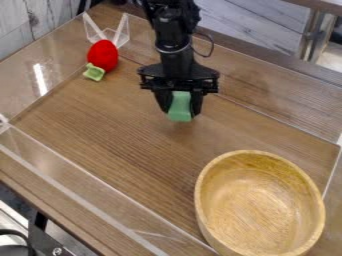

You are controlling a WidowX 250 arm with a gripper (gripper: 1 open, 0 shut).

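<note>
My black gripper (179, 92) hangs from the top centre over the wooden table, shut on a light green object (179, 108) that points down between its fingers. To the upper left, a red rounded object (102, 55) lies on the table beside a small green piece (94, 72).
A large yellow bowl (259, 210) fills the lower right of the table. The left and middle of the table are mostly clear. A pale wall borders the upper left, and black cabling shows at the bottom left corner.
</note>
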